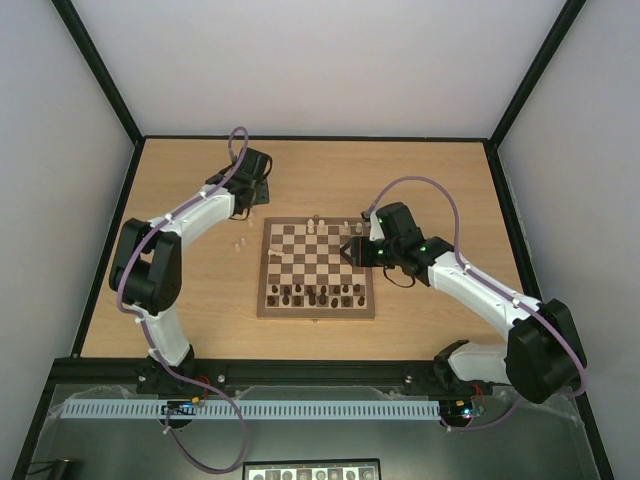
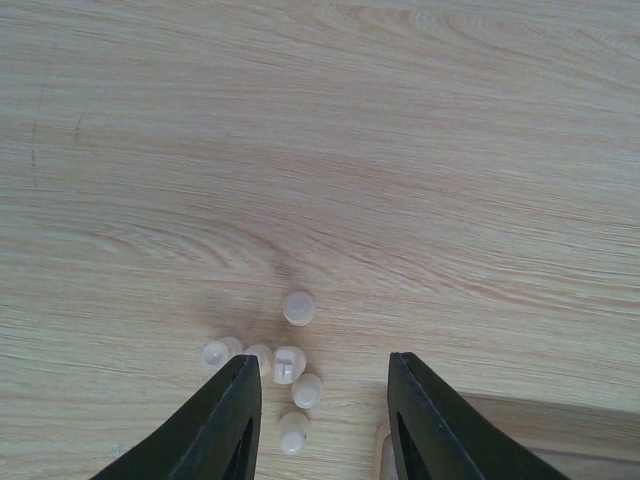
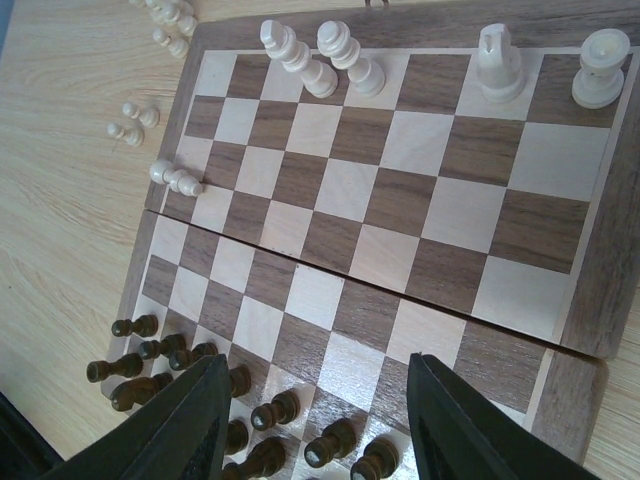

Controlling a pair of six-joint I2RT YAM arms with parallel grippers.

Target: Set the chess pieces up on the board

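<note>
The chess board (image 1: pixel 318 312) lies on the wooden table with its dark pieces (image 1: pixel 311 298) in rows along the near side. On its far row stand a few white pieces, among them a white rook (image 3: pixel 598 68) in a corner and a white knight (image 3: pixel 499 62). One white piece (image 3: pixel 176 178) lies on its side at the board's left edge. Several loose white pieces (image 2: pixel 284 364) are on the table left of the board. Above them my left gripper is part open and empty. My right gripper, also part open and empty, hovers over the board's right side.
More loose white pieces (image 3: pixel 134 122) lie close to the board's left edge. The table (image 1: pixel 420 170) is bare behind and to the right of the board. A tray of pieces (image 1: pixel 312 470) sits below the table's front edge.
</note>
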